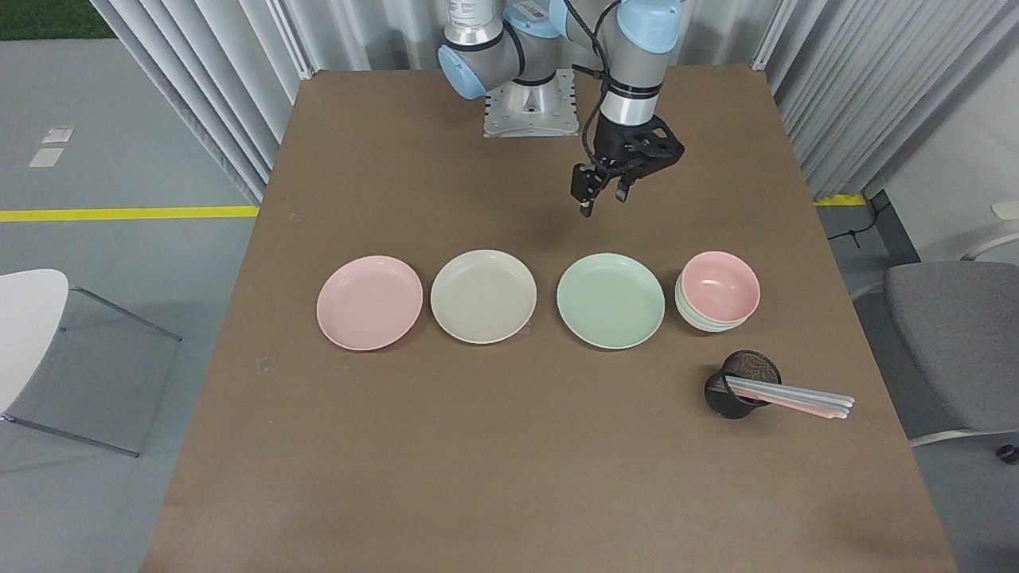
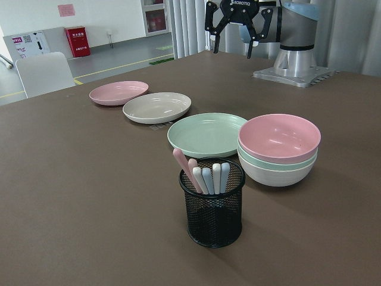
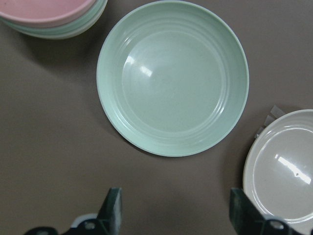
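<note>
My gripper (image 1: 603, 196) hangs open above the back of the table (image 1: 497, 449), behind the green plate (image 1: 611, 300), its fingers (image 3: 111, 210) apart with nothing between. A white plate (image 1: 483, 296) and a pink plate (image 1: 368, 302) lie to its front left. Right of the green plate stands a stack of bowls (image 1: 718, 286), pink on top of green and white ones. Nearer the front right, a black mesh cup (image 2: 214, 214) stands upright with pink, white and blue utensils (image 1: 798, 396) in it.
The table's front half and the area left of the mesh cup are clear. The arm's base (image 2: 292, 74) stands at the back edge. Chairs (image 1: 960, 344) are beside the table on both sides.
</note>
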